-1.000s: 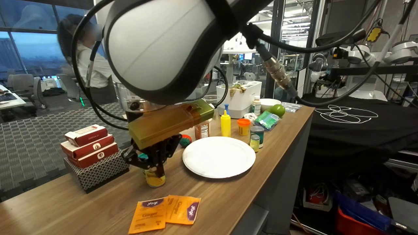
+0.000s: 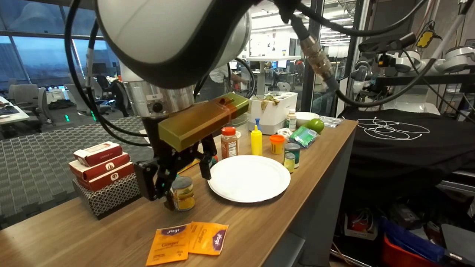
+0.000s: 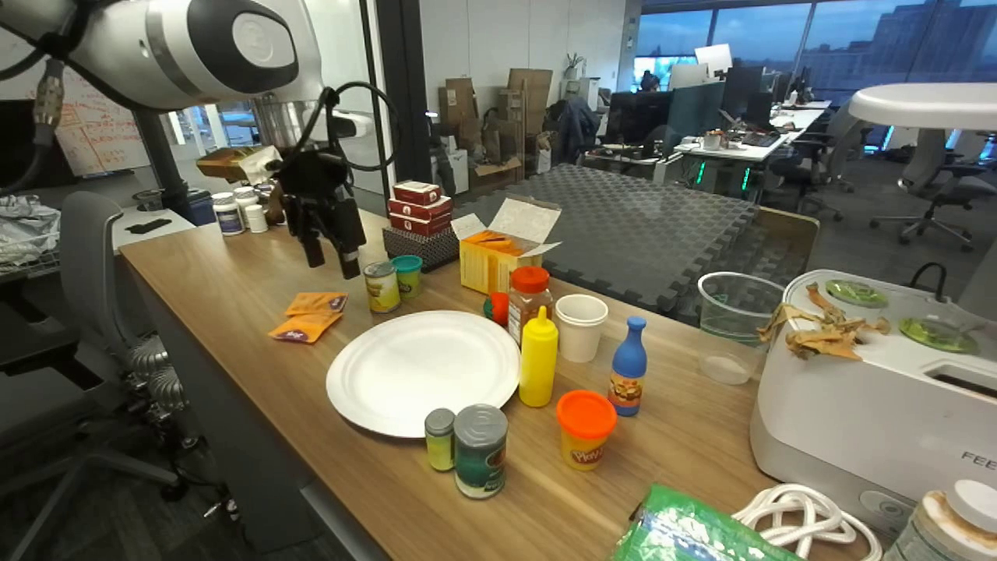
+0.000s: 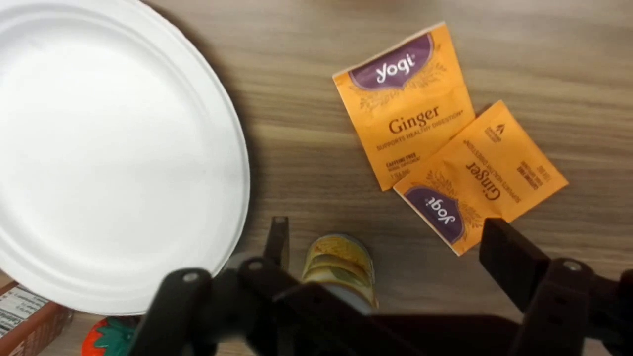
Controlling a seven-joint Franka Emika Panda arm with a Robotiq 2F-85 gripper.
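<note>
My gripper hangs above the wooden table with its fingers spread wide and nothing between them. In exterior view 2 the gripper (image 3: 332, 263) is up and behind a small yellow-labelled can (image 3: 382, 288). That can (image 4: 339, 261) stands upright on the table, partly covered by the gripper's linkage in the wrist view. Two orange Yogi ginger tea packets (image 4: 409, 110) lie flat, touching each other, to the left of a white plate (image 4: 118, 154). The plate (image 2: 249, 178) is empty.
Behind the can stand a teal-lidded tub (image 3: 407, 275) and an open yellow box (image 3: 487, 263). A red-capped jar (image 3: 530, 298), a mustard bottle (image 3: 538, 360) and a green can (image 3: 481, 453) border the plate. Red boxes (image 2: 109, 171) are stacked at the edge.
My gripper has risen away from the can, and its fingers now stand wider apart. More of the can shows. The plate and tea packets have not moved.
</note>
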